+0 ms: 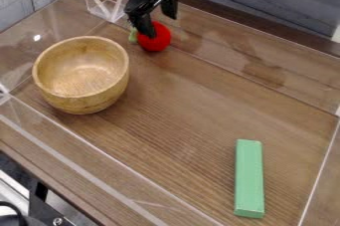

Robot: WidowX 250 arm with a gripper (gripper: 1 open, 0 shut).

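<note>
My gripper is at the top centre, a dark shape with its fingers open, just above a red round object that has a small green part at its left side. Whether the fingers touch it cannot be told.
A large wooden bowl sits at the left. A green bar lies at the lower right. A clear plastic item is at the top left. The middle and right of the wooden table are clear except for the green bar.
</note>
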